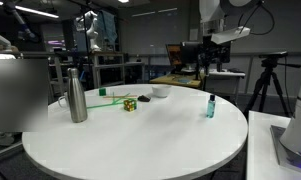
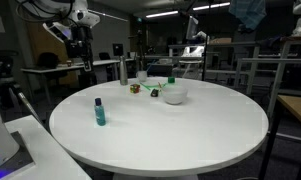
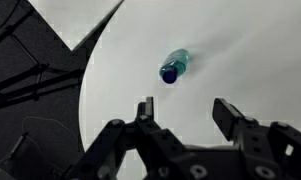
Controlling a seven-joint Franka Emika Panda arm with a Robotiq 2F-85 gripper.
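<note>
A small teal bottle with a dark blue cap [image 3: 174,67] stands upright near the table's edge, on the arm's side; in exterior view 1 the bottle [image 1: 211,106] is at the right. My gripper is open, its two black fingers wide apart with only bare white tabletop between them. The bottle lies ahead of the fingertips in the wrist view, not between them. High above the table, clear of everything on it, the gripper [image 1: 203,74] hangs from the arm in exterior view 1.
The round white table [image 1: 140,145] holds a steel flask [image 1: 77,97], a colourful cube [image 1: 130,104], a white bowl [image 1: 160,90], a dark small item [image 1: 144,99] and green sticks farther back. Its front middle is bare.
</note>
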